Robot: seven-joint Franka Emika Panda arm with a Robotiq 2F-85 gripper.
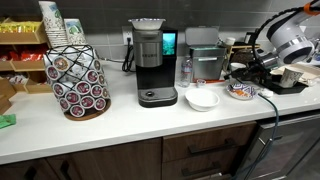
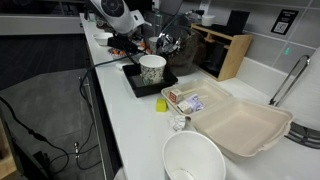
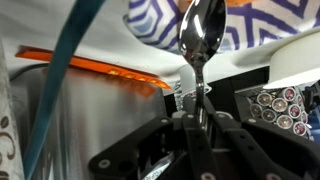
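A shiny metal spoon [image 3: 203, 25] points away from my gripper, which is shut on its handle, with the spoon's bowl at the far end. Beyond the spoon lies a blue-and-white patterned cloth or dish [image 3: 245, 25]; the exterior view has a patterned dish [image 1: 241, 90] on the counter just below my gripper [image 1: 250, 75]. Whether spoon and dish touch, I cannot tell. Left of that dish stands a white bowl [image 1: 202, 99], and its rim [image 3: 295, 62] shows at the right of the wrist view.
A coffee maker [image 1: 155, 65] and a pod rack [image 1: 80, 85] stand farther left. Behind the bowl are a clear bottle [image 1: 187, 70] and a grey box [image 1: 208, 63]. In the other exterior view, a speckled container [image 2: 152, 68] sits in a black tray near the arm.
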